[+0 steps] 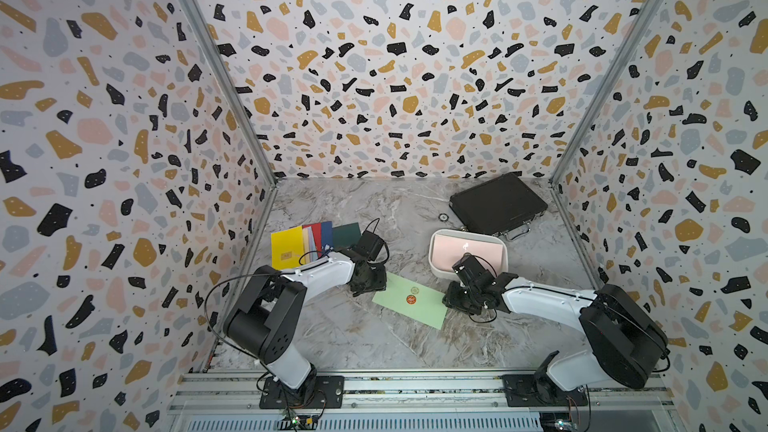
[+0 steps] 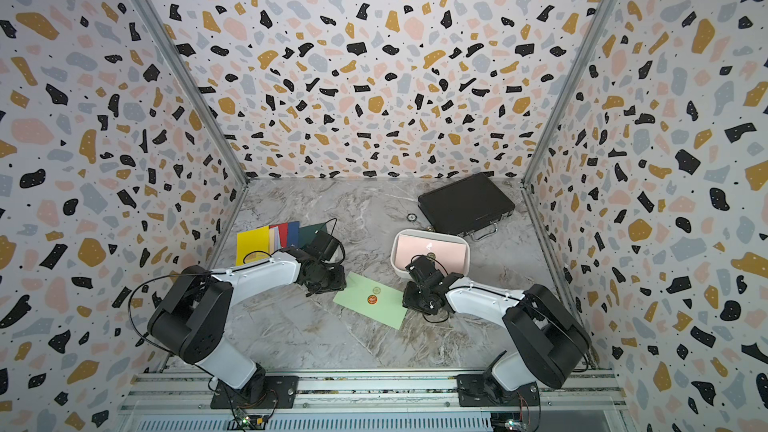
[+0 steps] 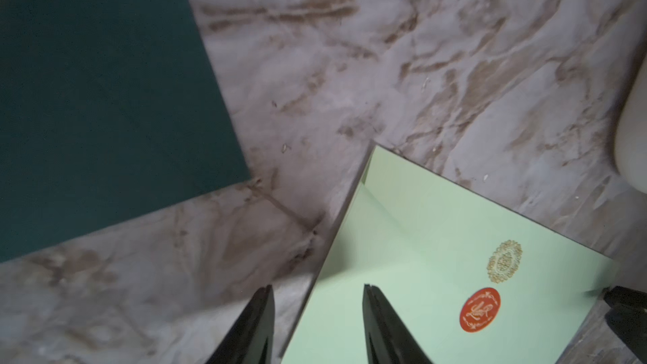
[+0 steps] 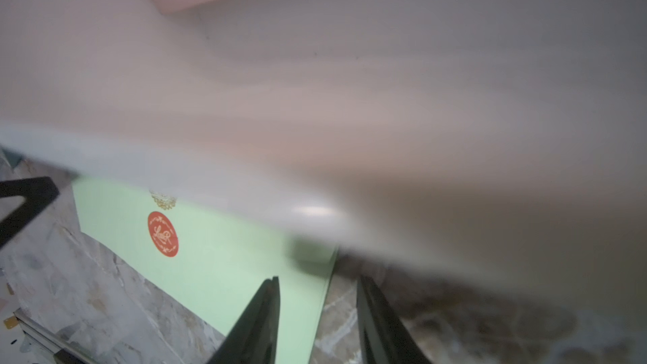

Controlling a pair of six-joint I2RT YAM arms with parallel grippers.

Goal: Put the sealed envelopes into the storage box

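A pale green envelope [image 1: 410, 299] with a red seal lies flat on the table between the arms. My left gripper is partly open, its fingers over either side of the envelope's left edge. Over its right edge, my right gripper is open, one finger above the paper and the other beyond it. Whether either gripper touches the paper I cannot tell. Just behind the right gripper stands the white storage box [image 1: 437, 269], a pink envelope inside; its wall fills much of the right wrist view. Yellow [image 1: 286, 249], red, blue and dark green [image 3: 108, 94] envelopes lie overlapping at the left.
A closed black case [image 1: 497, 203] lies at the back right, with a small round object [image 1: 443, 217] beside it. My right hand stands very close to the box's front wall. The table's front strip is clear.
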